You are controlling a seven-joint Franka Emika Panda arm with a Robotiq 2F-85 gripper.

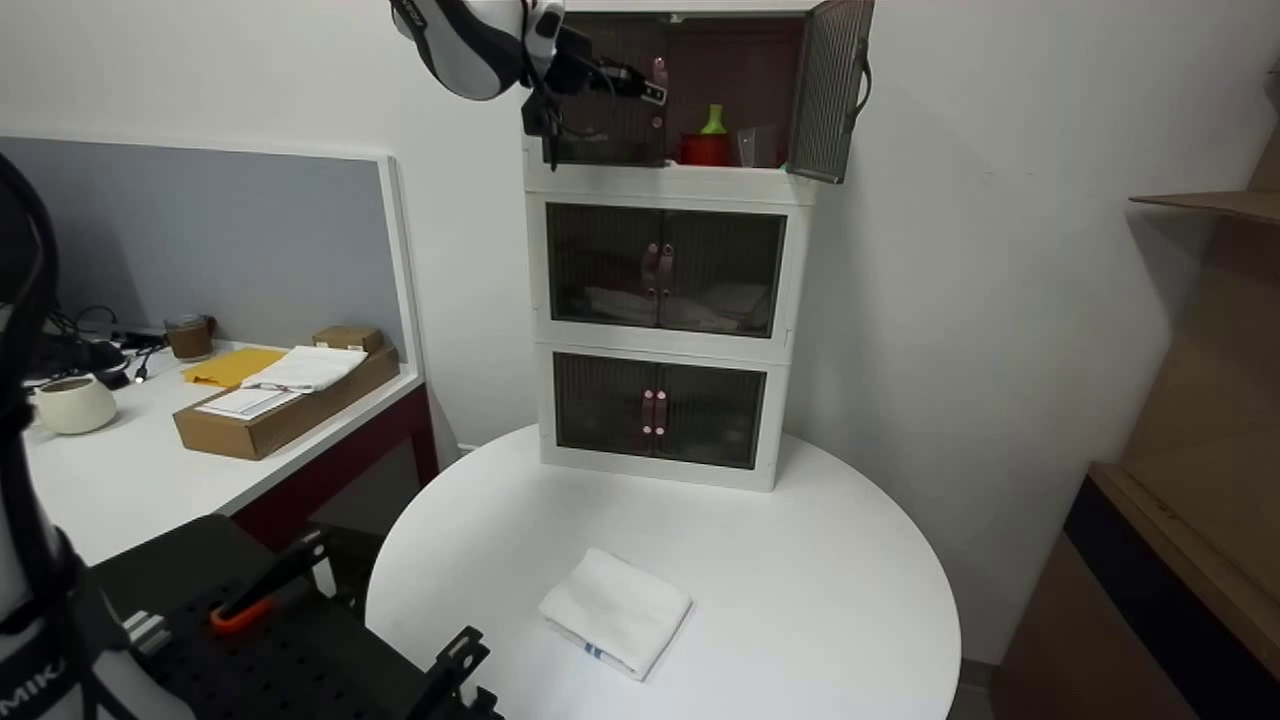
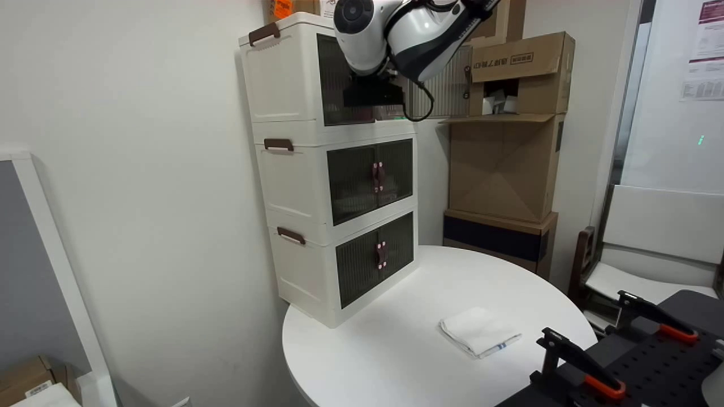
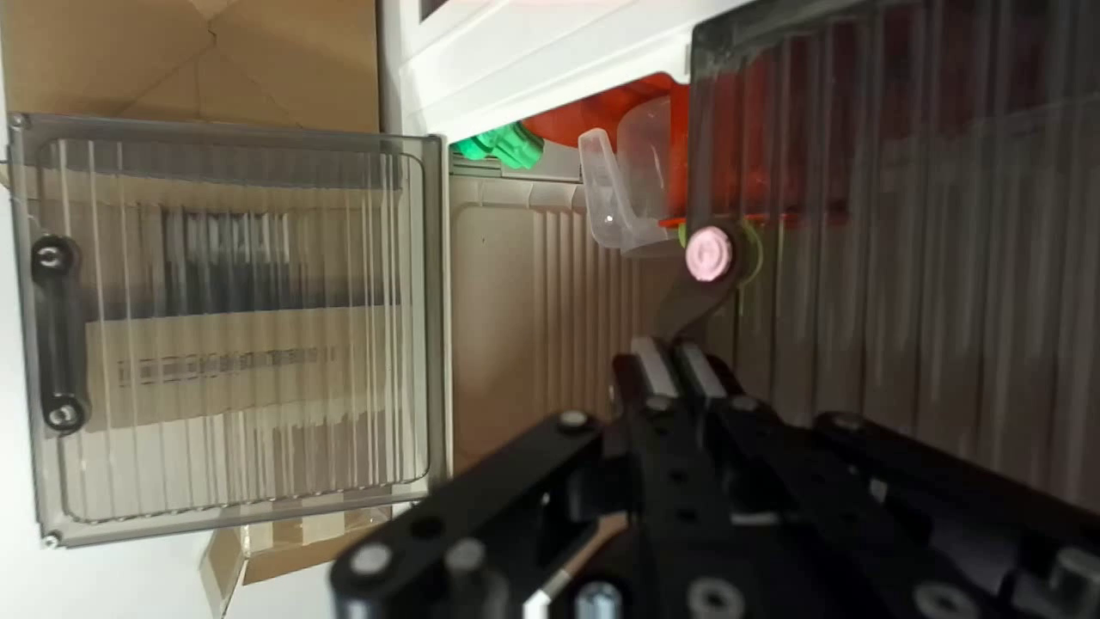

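Note:
In exterior view 1, my gripper is at the brown handle of the top cabinet's left door. Seen from the wrist, my gripper is shut on this handle, whose curved strip runs down from a pink screw cap to the fingertips. The ribbed left door stands across its side of the opening. On the other side, the right door is swung wide open. A red container, a green bottle-like thing and a clear plastic cup stand inside.
Two lower cabinet units have their doors shut. A folded white towel lies on the round white table, which is otherwise clear in front. Cardboard boxes are stacked beyond the open door.

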